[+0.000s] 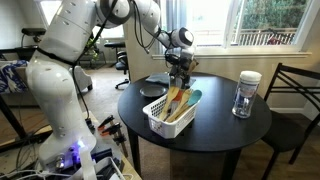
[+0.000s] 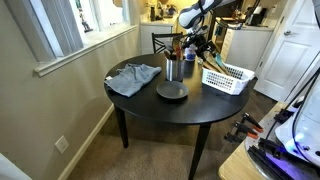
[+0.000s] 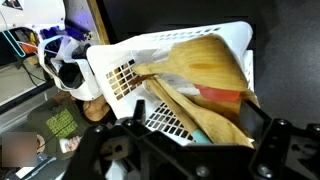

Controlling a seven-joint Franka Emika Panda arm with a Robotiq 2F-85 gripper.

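A white basket stands on the round dark table, holding several utensils. In the wrist view a wide wooden spatula lies across the basket, with thinner wooden handles and a teal utensil beside it. The teal head also rises above the rim in exterior view 1. My gripper hangs above the far end of the basket. In the wrist view its fingers are spread wide at the bottom edge, with the spatula's broad end close to the gap. Nothing is held.
A tall canister stands at the table's right side. A dark plate and a grey cloth lie on the table. A metal container of utensils stands behind them. The table's right front is clear.
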